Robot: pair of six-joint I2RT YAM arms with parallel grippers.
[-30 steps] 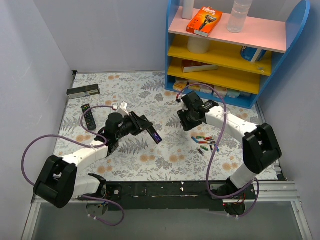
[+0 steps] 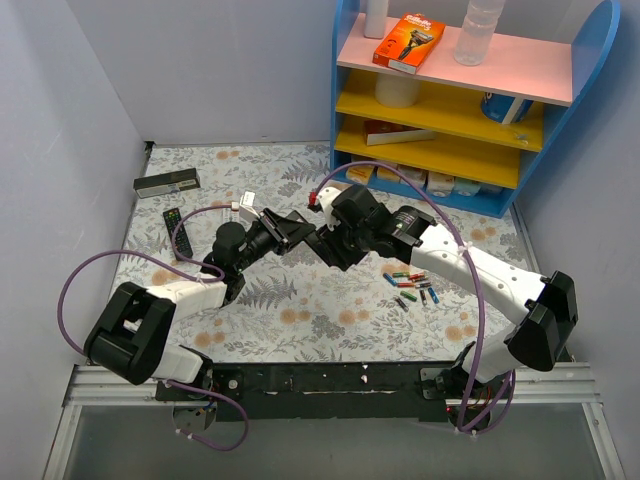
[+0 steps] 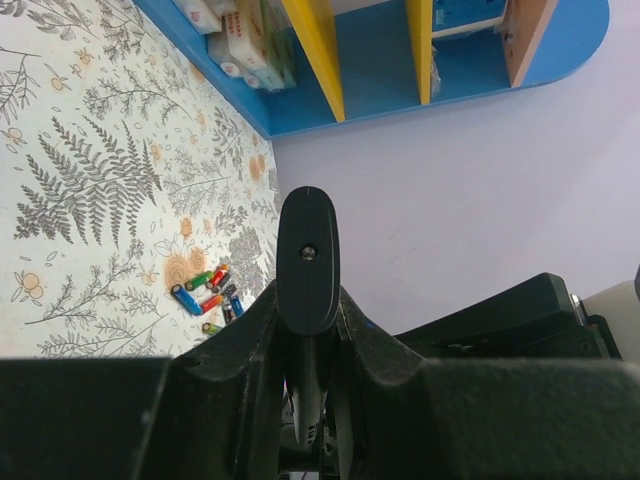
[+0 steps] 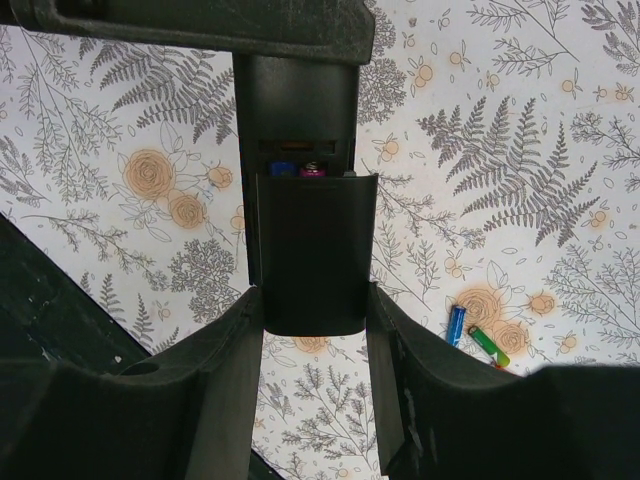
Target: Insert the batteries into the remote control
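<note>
My left gripper [image 2: 295,232] is shut on a black remote control [image 4: 300,105], held up above the table with its back showing in the right wrist view. In its battery bay a blue battery end [image 4: 283,169] and a pink battery end [image 4: 313,169] are visible. Shut on a black battery cover [image 4: 317,255], my right gripper holds it over the lower part of the remote, covering most of the bay. Whether the cover touches the remote I cannot tell. End-on in the left wrist view, the remote [image 3: 308,255] stands between the left fingers.
Several loose batteries [image 2: 410,280] lie on the patterned table right of centre. Another remote [image 2: 178,234] and a dark box [image 2: 166,183] rest at the left. A blue shelf unit [image 2: 340,100] stands at the back right. The front middle is clear.
My right gripper has moved left with the cover to the remote in the left gripper, hiding its battery bay from above. The left gripper stays nearly where it was.
</note>
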